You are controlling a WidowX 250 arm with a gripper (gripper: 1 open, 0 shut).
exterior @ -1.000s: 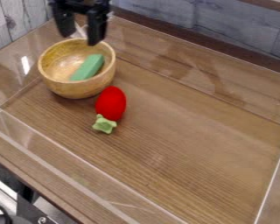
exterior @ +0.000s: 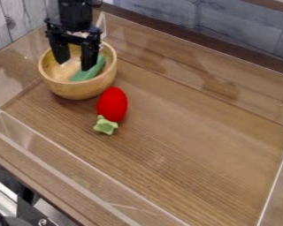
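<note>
My gripper is dark and stands open over the left part of a tan bowl at the upper left, its fingers reaching down into the bowl. A green oblong item lies inside the bowl, just right of the fingers, partly hidden by them.
A red oval object lies below right of the bowl, with a small light-green piece below it. The wooden table is clear on the right and at the front. A wall edge runs along the upper left.
My gripper has come down from above the bowl into it, now covering part of its left interior. The bowl and other objects look unmoved.
</note>
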